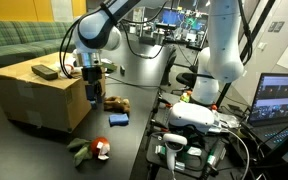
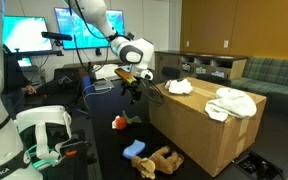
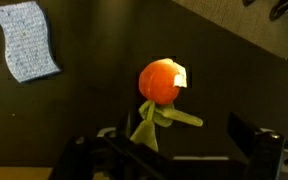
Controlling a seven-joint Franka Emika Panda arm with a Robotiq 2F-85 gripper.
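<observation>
My gripper (image 1: 91,92) points down beside the front of the cardboard box, above the dark floor, with nothing between its fingers. In the wrist view, the fingers stand wide apart along the bottom edge. A round red-orange toy with a pale patch (image 3: 160,82) and green, leaf-like parts (image 3: 149,125) lies ahead of them, clear of both fingers. The same red toy (image 1: 100,149) rests on the floor in front of the gripper, its green part (image 1: 81,149) to the left. A light-blue cloth-like piece (image 3: 26,40) lies apart at the wrist view's upper left.
The large box (image 2: 189,130) stands close to the arm, with a crumpled white cloth (image 2: 232,102) on top. A brown plush toy (image 2: 162,160) and the blue piece (image 2: 135,148) lie near its foot. Other robot hardware (image 1: 192,115) stands at right. Floor around the red toy is clear.
</observation>
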